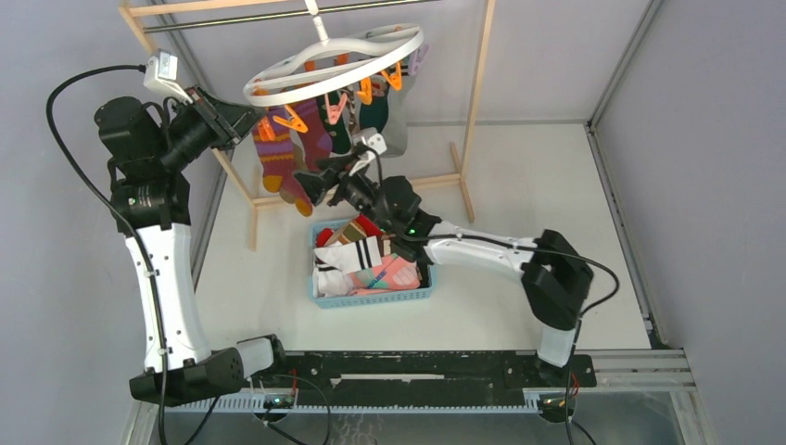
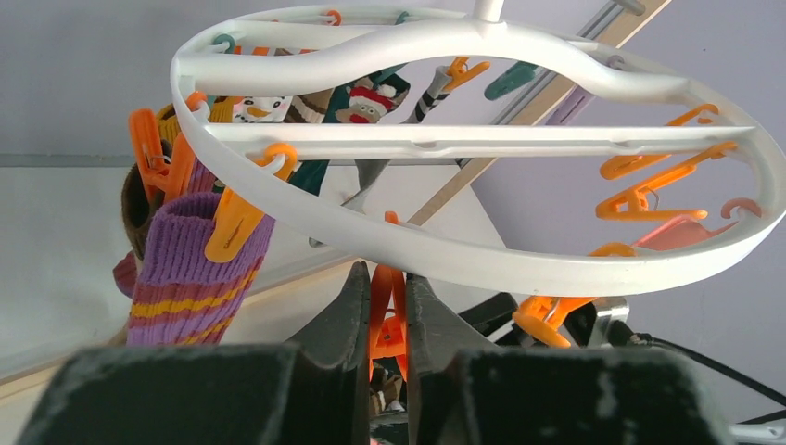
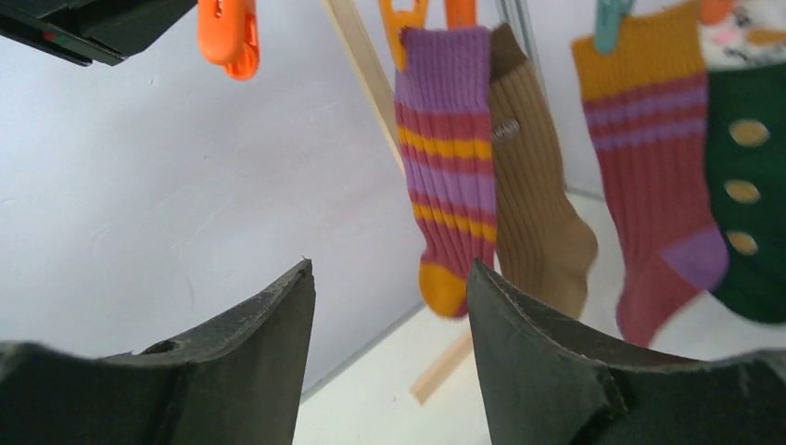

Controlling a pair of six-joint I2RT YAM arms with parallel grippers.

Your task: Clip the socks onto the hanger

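The white round hanger (image 1: 408,42) hangs from the rod, with clips and socks around it. At its left rim my left gripper is shut on an orange clip (image 2: 389,338). That orange clip (image 3: 222,35) also shows at upper left in the right wrist view, with no sock visible in it. My right gripper is open and empty, below the hanger and apart from the socks. Beyond it hang a striped sock (image 3: 447,158), a brown sock (image 3: 533,167), a maroon sock (image 3: 649,176) and a green snowman sock (image 3: 746,185).
A blue basket (image 1: 371,299) of loose socks stands on the table under the right gripper. The wooden stand (image 1: 475,102) surrounds the hanger. Free table lies to the right. Several orange clips, including one clip (image 2: 547,315), line the hanger's rim.
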